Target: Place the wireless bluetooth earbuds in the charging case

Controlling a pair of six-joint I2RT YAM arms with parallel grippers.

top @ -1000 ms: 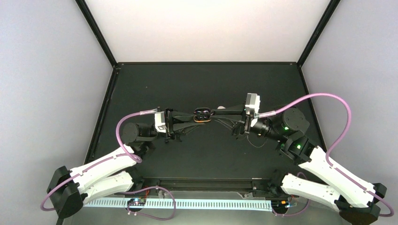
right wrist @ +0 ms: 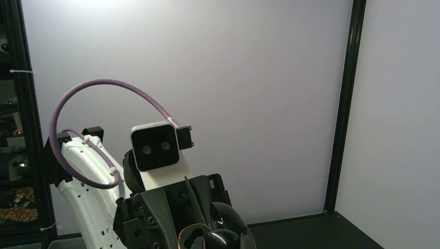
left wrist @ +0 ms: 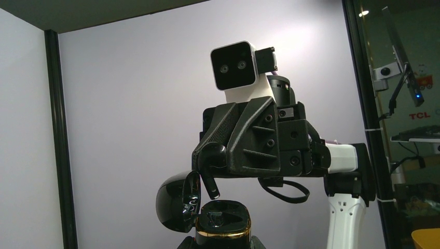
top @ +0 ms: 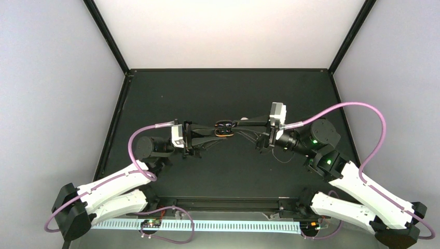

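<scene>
My left gripper is shut on the black charging case point(left wrist: 223, 224), which has a gold trim line and is held off the table. Its glossy lid point(left wrist: 178, 203) stands open. A black earbud point(left wrist: 211, 155) is gripped in my right gripper point(top: 234, 125), with its stem pointing down and the tip just above the case top. From the right wrist view, the earbud's round dark back point(right wrist: 221, 239) overlaps the case, so the gap is hidden there. I cannot tell whether another earbud sits inside the case.
Behind the right fingers a small pale thing point(top: 244, 119) shows, partly hidden. The dark table point(top: 228, 174) is otherwise clear around the arms. Both arms meet closely near the table's middle.
The right arm has shifted very slightly. The left arm and the case look nearly unmoved, and both grippers remain shut.
</scene>
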